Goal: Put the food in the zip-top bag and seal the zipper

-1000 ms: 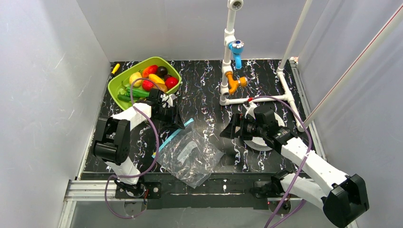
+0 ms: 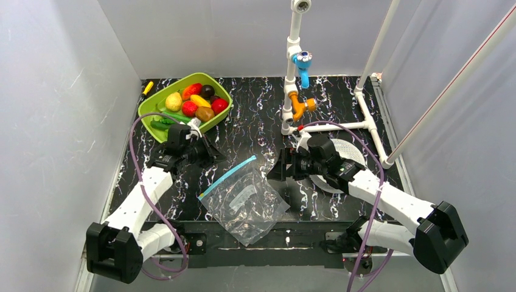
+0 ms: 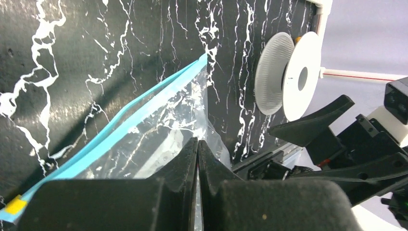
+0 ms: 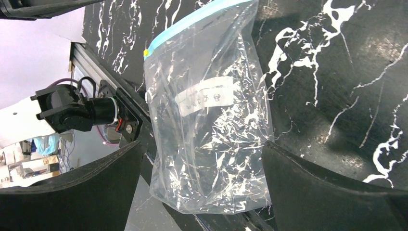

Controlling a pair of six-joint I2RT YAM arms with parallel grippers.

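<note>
A clear zip top bag [image 2: 249, 204] with a light blue zipper strip [image 2: 228, 176] lies flat and empty on the black marbled counter. In the left wrist view, my left gripper is shut, its tips meeting with nothing between them; the zipper strip [image 3: 139, 120] is outside the fingers. From above, that gripper [image 2: 219, 159] hangs just left of the strip's upper end. My right gripper [image 2: 274, 173] stands open to the right of the bag, and the bag [image 4: 207, 125] shows beyond its spread fingers. Food, including a yellow pepper [image 2: 200, 101] and a red tomato [image 2: 219, 106], sits in a green basket [image 2: 143, 109].
A white round rack [image 2: 350, 150] stands partly behind the right arm. White pipes with a blue tap [image 2: 303, 67] and an orange tap [image 2: 297, 106] rise at the back right. Between basket and pipes the counter [image 2: 258, 112] is bare.
My left gripper has gone from open to shut and shifted slightly left, while its arm swung outward. Its fingers missed the upper end of the bag's zipper strip and closed on nothing. The bag moved a little to the right. My right gripper moved slightly left, still open.
</note>
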